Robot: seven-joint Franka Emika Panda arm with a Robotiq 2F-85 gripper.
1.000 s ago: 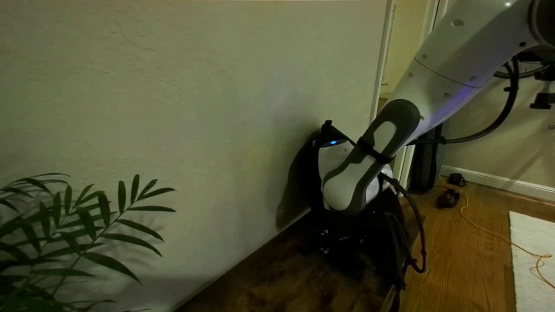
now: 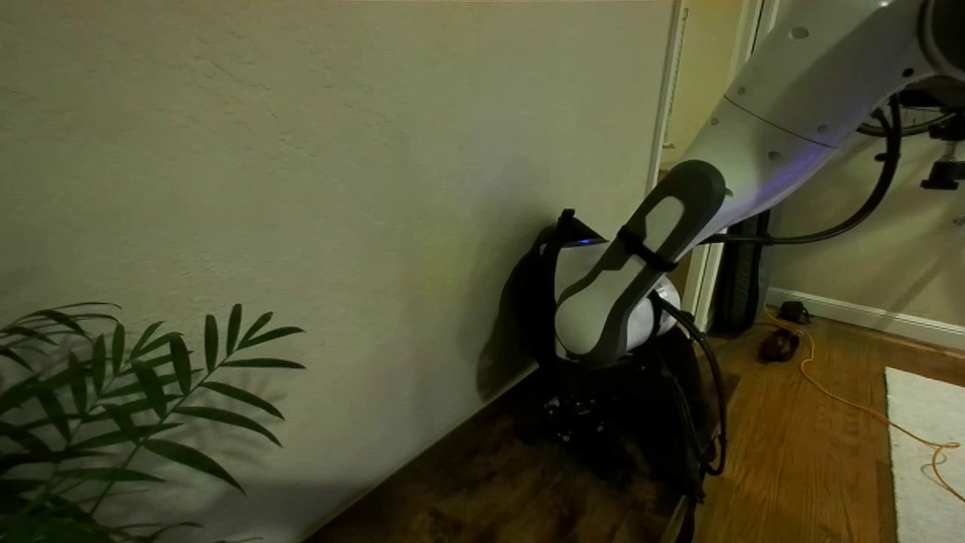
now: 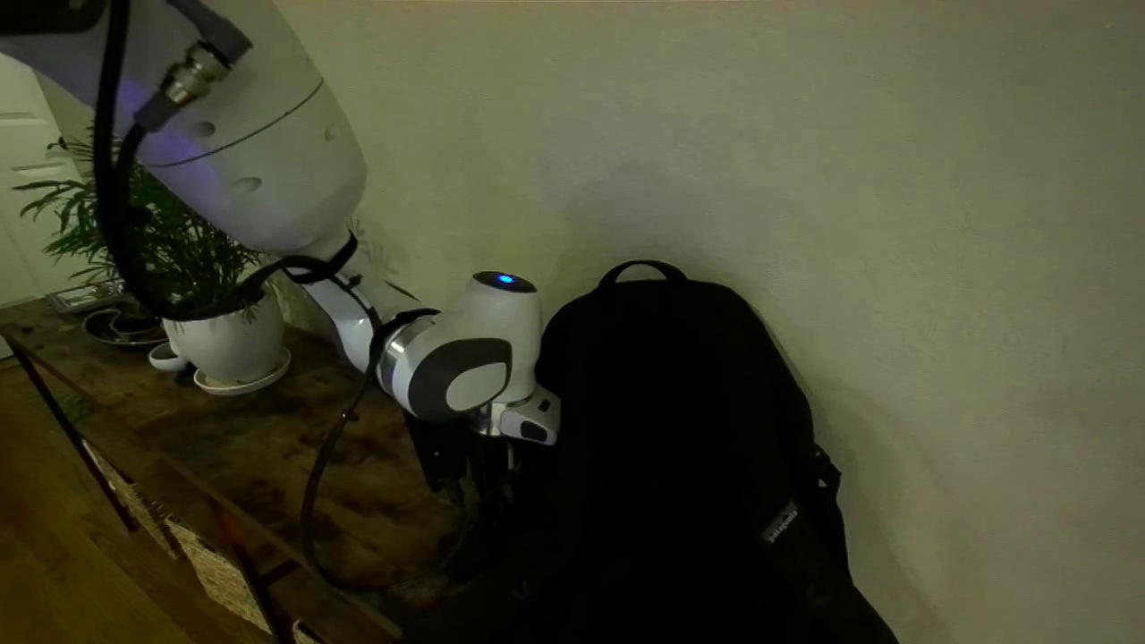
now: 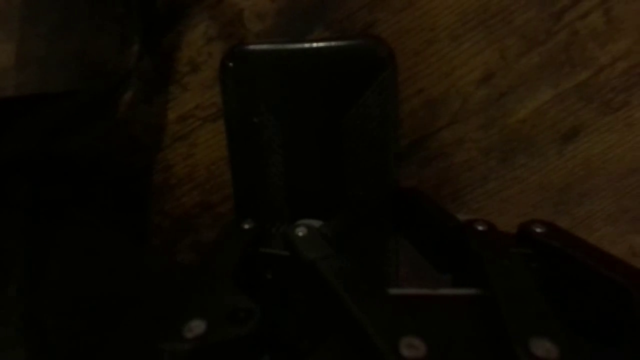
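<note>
A large black backpack (image 3: 687,429) leans against the wall on a dark wooden bench top (image 3: 354,488). My gripper is low beside the backpack, mostly lost in shadow in both exterior views. In the wrist view, a dark, flat, round-cornered object (image 4: 312,102) with a shiny far edge stands out over the wood. The gripper appears shut on it, though the fingers and the contact are too dark to make out clearly. What the object is cannot be told.
A potted plant in a white pot (image 3: 231,338) stands at the bench's far end in exterior view 2. The wall (image 3: 912,215) runs close behind the backpack. Cables (image 3: 322,483) hang along my arm. Bare bench lies between pot and hand.
My hand has shifted slightly left and up in exterior view 1 and is tilted differently, its blue light now less visible. The cable loop has moved with it. The backpack's top looks nearly unchanged.
</note>
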